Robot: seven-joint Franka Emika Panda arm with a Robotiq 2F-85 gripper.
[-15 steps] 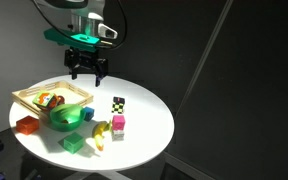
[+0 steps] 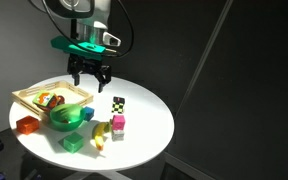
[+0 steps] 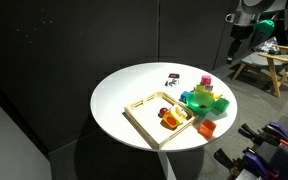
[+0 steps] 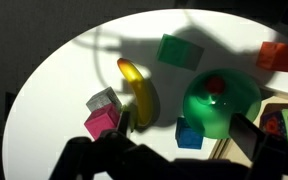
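Observation:
My gripper [image 2: 89, 81] hangs open above the round white table, well clear of the objects, with nothing between its fingers. Below it in the wrist view are a green bowl [image 4: 234, 118] holding a small dark red item [image 4: 215, 85], and a blue cube [image 4: 189, 134] close beside the bowl. A yellow banana [image 4: 136, 88] lies left of the bowl. Next to it, a pink cube [image 4: 101, 122] and a grey block [image 4: 102, 100] sit together. A green block [image 4: 179, 52] and an orange-red block [image 4: 279, 57] lie toward the top of that view.
A shallow wooden tray [image 3: 136, 116] holds several colourful toy items [image 3: 173, 118]. Behind the pink cube stands a checkered block [image 2: 118, 104]. Much of the table's right side in exterior view 1 is bare. The round table edge [image 2: 172, 122] bounds the space.
Over the last second my gripper has shifted slightly right and down in exterior view 1. It stays open, and the objects on the table have not moved.

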